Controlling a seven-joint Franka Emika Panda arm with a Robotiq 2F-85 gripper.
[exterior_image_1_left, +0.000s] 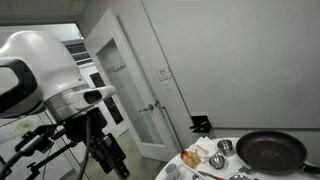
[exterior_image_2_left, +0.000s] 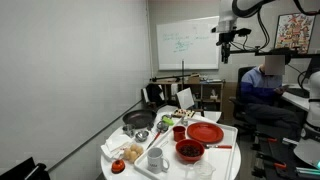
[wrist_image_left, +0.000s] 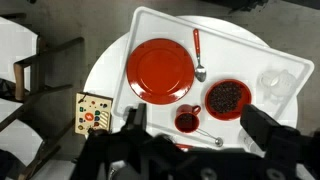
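My gripper hangs high above a round white table, its dark fingers spread wide at the bottom of the wrist view with nothing held. Below it, a white tray (wrist_image_left: 133, 101) carries a red plate (wrist_image_left: 160, 71), a red bowl of dark beans or grains (wrist_image_left: 228, 98) and a red mug (wrist_image_left: 187, 118). A spoon with a red handle (wrist_image_left: 198, 50) lies between plate and bowl. On the tray's right side sits a clear container (wrist_image_left: 278, 83). In exterior view 1 the arm (exterior_image_1_left: 45, 75) fills the left side, away from the table items.
A dark frying pan (exterior_image_1_left: 271, 151) and small metal bowls (exterior_image_1_left: 226, 147) occupy the table near the wall. Exterior view 2 also shows a white mug (exterior_image_2_left: 155, 158) and a tomato (exterior_image_2_left: 118, 166). A wooden board (wrist_image_left: 93, 113) lies left of the tray; a person (exterior_image_2_left: 265, 85) sits behind.
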